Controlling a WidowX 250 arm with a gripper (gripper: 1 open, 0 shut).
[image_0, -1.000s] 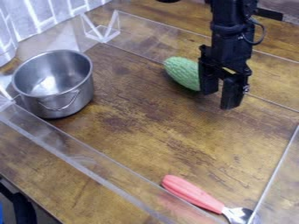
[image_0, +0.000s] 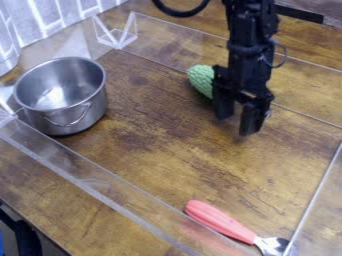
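Note:
The black gripper (image_0: 238, 116) is low over the wooden table (image_0: 160, 165), right of centre toward the back, its two fingers pointing down. It stands in front of and partly over a green oblong item (image_0: 202, 79), which is mostly hidden behind it. Whether the fingers hold anything is unclear.
A steel pot (image_0: 58, 98) sits at the left. A red-handled utensil (image_0: 219, 219) with a metal end lies at the front right. Clear plastic walls border the work area. The middle of the table is bare.
The gripper has shifted slightly left and toward the viewer, now covering more of the green item. The pot and utensil have not moved.

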